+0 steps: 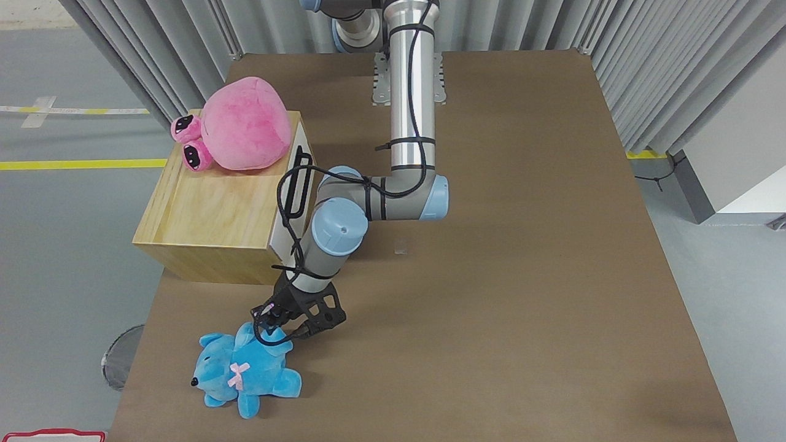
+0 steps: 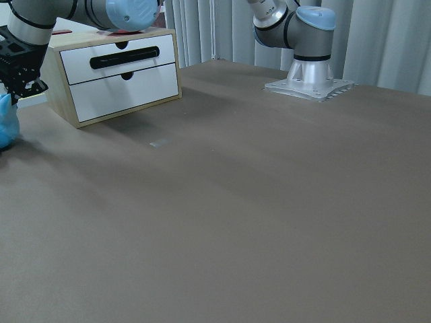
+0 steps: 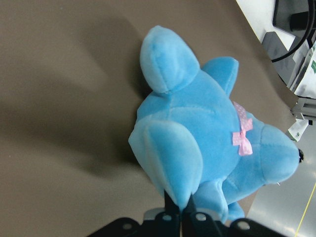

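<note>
A blue plush bear [image 1: 247, 372] with a pink bow lies on the brown table near the front left. My black gripper [image 1: 284, 320] is right over its upper limb. In the wrist view the gripper meets one of the bear's limbs [image 3: 173, 163] at the bottom edge; whether the fingers are closed on it is hard to tell. The left view shows only part of the bear [image 2: 7, 124] at the far left, under the gripper.
A wooden drawer box [image 1: 199, 213] with white fronts stands at the left behind the bear, a pink plush toy [image 1: 243, 125] on top. The table's middle and right [image 1: 530, 258] are clear. The left edge is close to the bear.
</note>
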